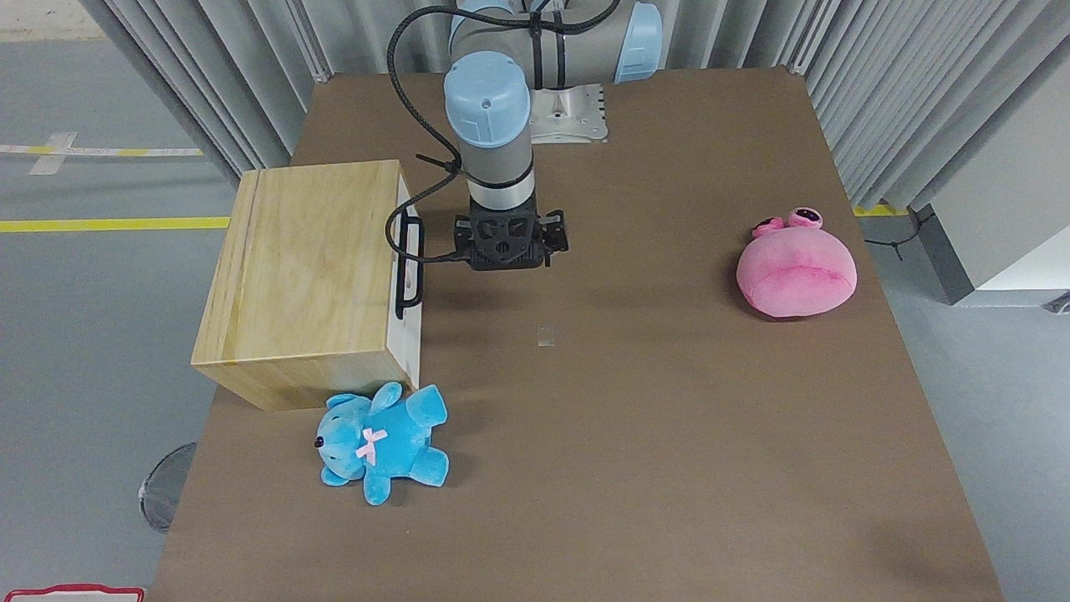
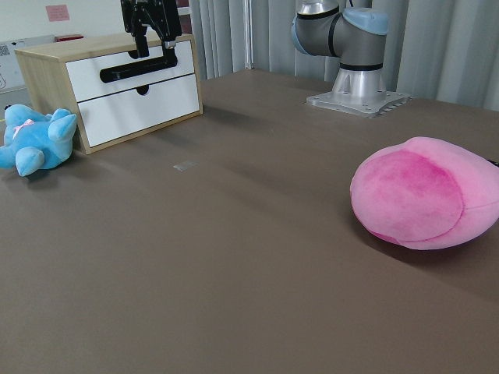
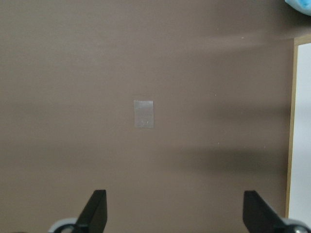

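Observation:
A wooden cabinet (image 1: 296, 271) with white drawer fronts (image 2: 140, 110) stands at the left of the table, its drawers closed, a black handle (image 2: 129, 72) on the top one. My gripper is just right of the cabinet and above table level, pointing down, its black fingers wide apart with nothing between them. A blue plush bear (image 1: 391, 445) lies in front of the cabinet; a pink plush toy (image 1: 795, 269) sits on the right of the table.
The middle and front of the brown table (image 1: 652, 451) are empty apart from a small clear patch (image 3: 144, 114). Curtains line the back edge.

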